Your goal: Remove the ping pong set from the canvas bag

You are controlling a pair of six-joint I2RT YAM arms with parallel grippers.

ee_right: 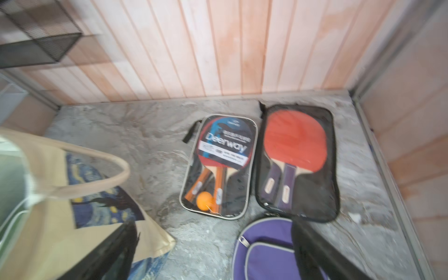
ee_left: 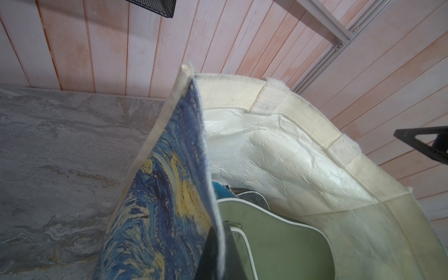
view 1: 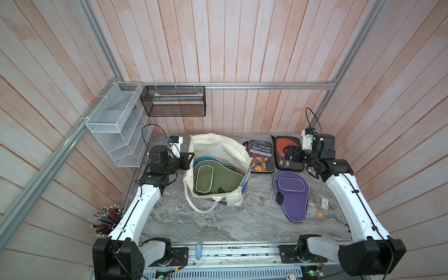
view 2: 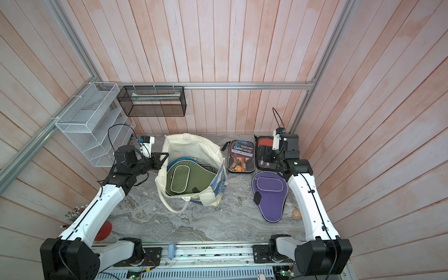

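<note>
The cream canvas bag (view 1: 242,160) stands open on the table, left of centre. Inside lie a green paddle case (view 1: 223,177), a blue item (view 2: 184,159) mostly covered by it, and a dark case (ee_left: 253,198) with a pale edge. At the bag's left rim, my left gripper is shut with the thin fabric edge between its fingers. My right gripper is open and empty, held above the right-hand cases; its fingers (ee_right: 310,249) stand wide apart.
Right of the bag lie a Deerway paddle set (view 1: 261,156), a black case with a red paddle (ee_right: 296,140), and a purple case (view 1: 295,200). A small orange disc (view 1: 320,213) sits nearby. Wire baskets (view 1: 173,101) hang at the back left. Bare table shows in front of the bag.
</note>
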